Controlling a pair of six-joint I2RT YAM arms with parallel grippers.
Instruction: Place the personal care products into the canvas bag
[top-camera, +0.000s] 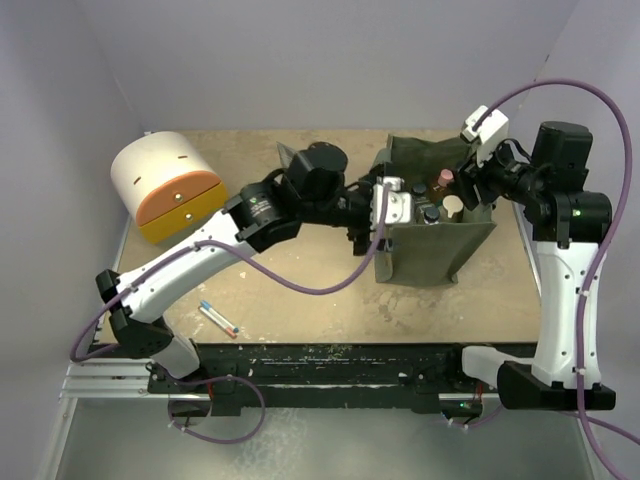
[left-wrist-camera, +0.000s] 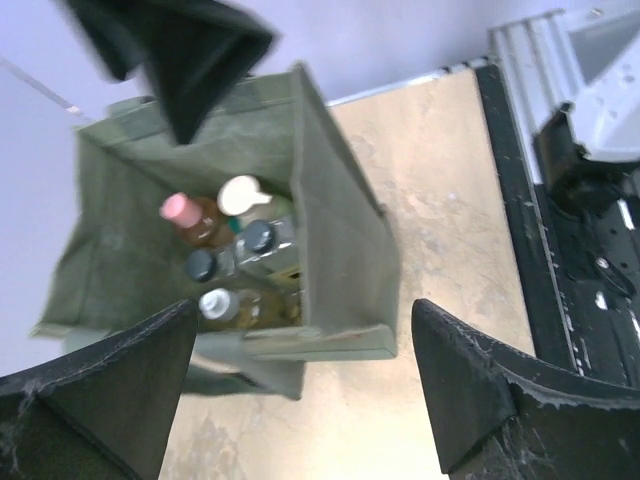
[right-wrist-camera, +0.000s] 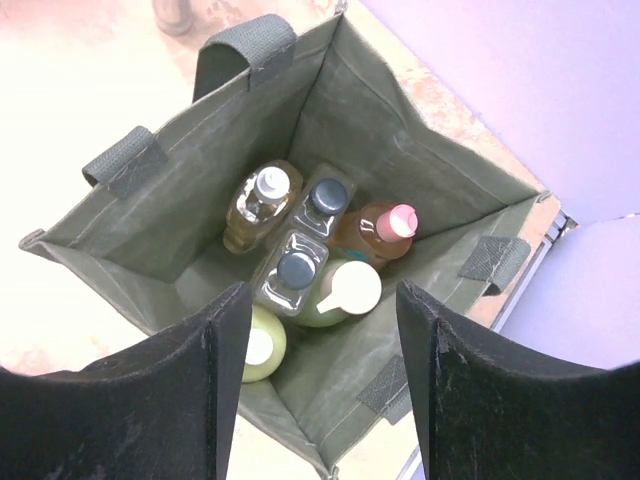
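Observation:
The green canvas bag (top-camera: 425, 260) holds several products: a pink-capped brown bottle (right-wrist-camera: 365, 240), a white-capped amber bottle (right-wrist-camera: 262, 205), two grey-capped bottles (right-wrist-camera: 296, 270), a white-capped light green bottle (right-wrist-camera: 340, 295) and another pale green round one (right-wrist-camera: 255, 345). My left gripper is open, at the bag's left side in the top view, looking across into it. My right gripper hovers above the bag's right part, fingers apart with nothing between them.
A white toy with orange and yellow drawers (top-camera: 170, 185) stands at the back left. Markers (top-camera: 218, 318) lie near the front left edge. A pale upright object (right-wrist-camera: 172, 12) stands beyond the bag. The table's left-front is fairly clear.

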